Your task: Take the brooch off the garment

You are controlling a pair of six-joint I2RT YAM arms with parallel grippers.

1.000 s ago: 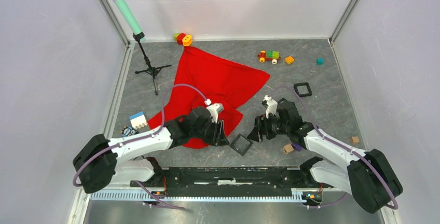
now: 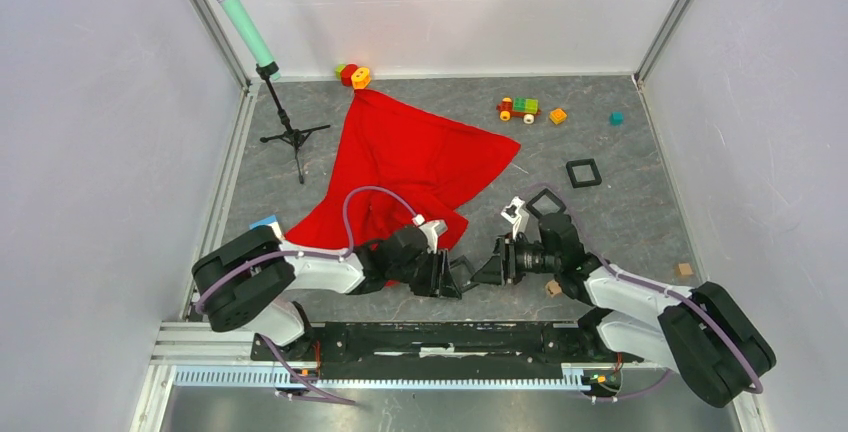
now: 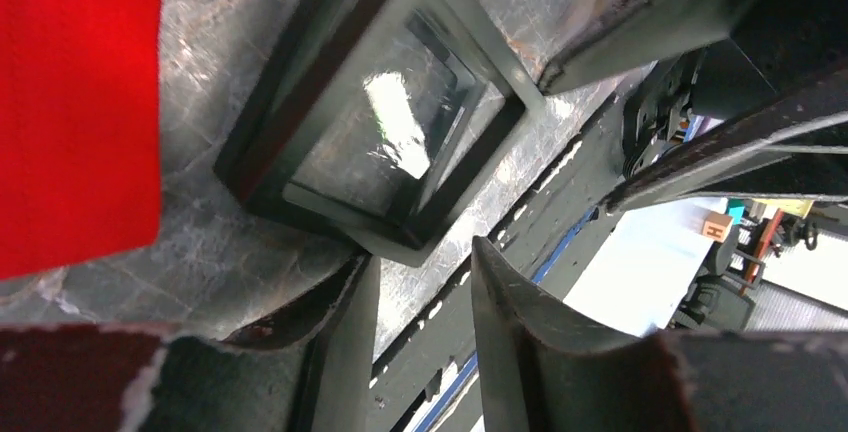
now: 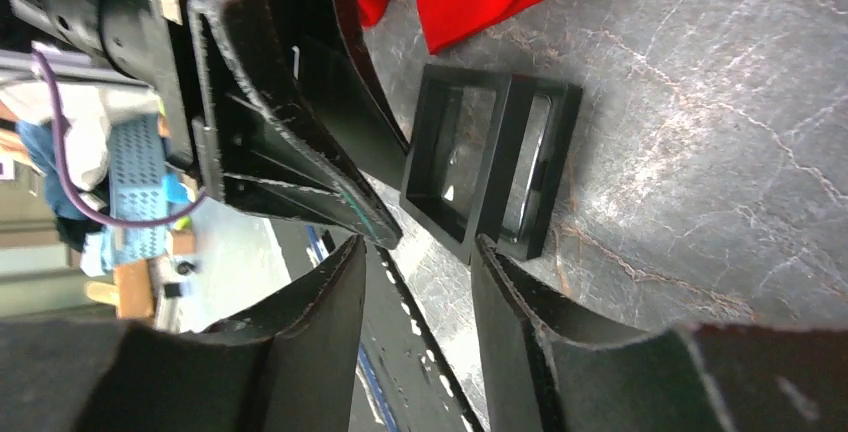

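Note:
The red garment (image 2: 385, 162) lies spread on the grey floor, its front part beneath my left arm. I cannot make out a brooch on it. Off the garment's corner, a dark square frame (image 2: 463, 270) sits between my two grippers. My left gripper has its fingers apart, tips close to the frame's near corner (image 3: 412, 242). Also parted are the fingers of my right gripper, with the frame (image 4: 490, 152) just beyond them. Whether either gripper touches the frame, I cannot tell.
Another dark frame (image 2: 546, 202) lies by my right wrist, a further dark square (image 2: 584, 173) beyond it. Toy blocks (image 2: 519, 109) stand at the back. A tripod (image 2: 289, 136) is at the back left.
My left gripper has moved right, up to the dark frame, and the left arm now covers the small blue toy. The right gripper has shifted slightly left and toward the front.

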